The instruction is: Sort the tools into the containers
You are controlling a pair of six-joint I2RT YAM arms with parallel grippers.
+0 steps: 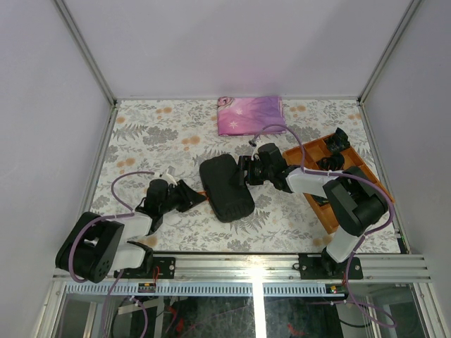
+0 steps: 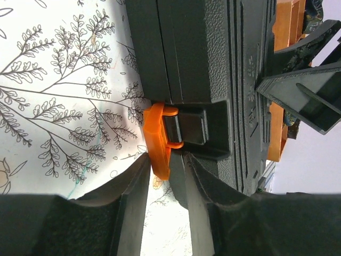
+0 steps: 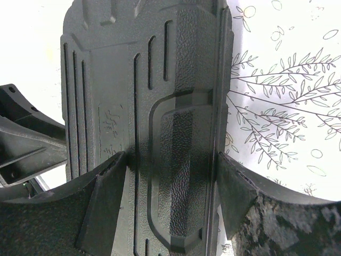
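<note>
A black hard-shell tool case (image 1: 227,189) lies in the middle of the table, tilted slightly in the top view. On its left side an orange latch (image 2: 155,140) sticks out over a black catch. My left gripper stands part open at that latch, and the latch's lower end shows between its fingertips. From the case's other side, my right gripper is shut on the case wall, one finger on each side of its ribbed edge. The case's inside is not visible.
An orange divided tray (image 1: 326,217) with several black items stands at the right, partly hidden under the right arm. A folded pink-purple cloth (image 1: 249,115) lies at the back. Table at the far left is clear.
</note>
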